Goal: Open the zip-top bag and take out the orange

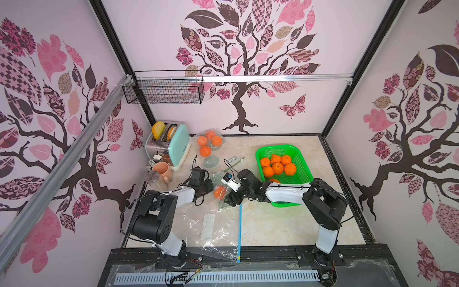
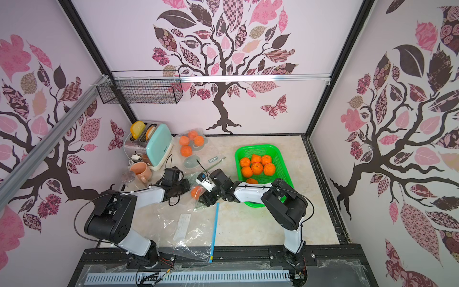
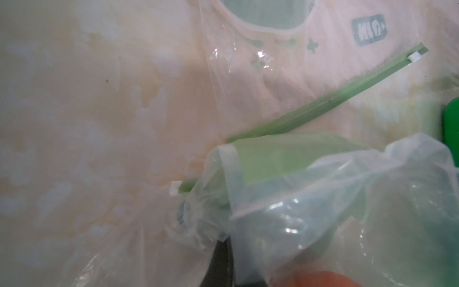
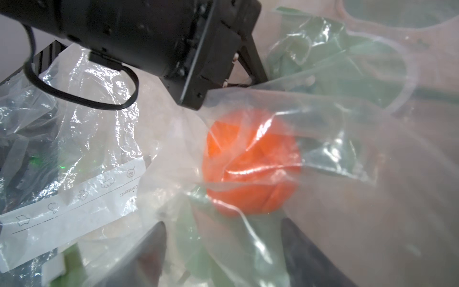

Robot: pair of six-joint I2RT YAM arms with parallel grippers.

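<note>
An orange lies inside a clear zip bag, with loose film stretched over it in the right wrist view. My left gripper is shut on a fold of the bag to the left of the orange; in the left wrist view the film bunches up at its dark fingers. My right gripper is open, its fingers apart on either side of the near edge of the orange. Whether those fingers sit inside the bag or outside it, I cannot tell. A green zip strip shows in the left wrist view.
A green basket with several oranges stands to the right, partly under my right arm. Behind, another bag holds several oranges. A toaster-like box and pink mug stand at left. Bare table lies front right.
</note>
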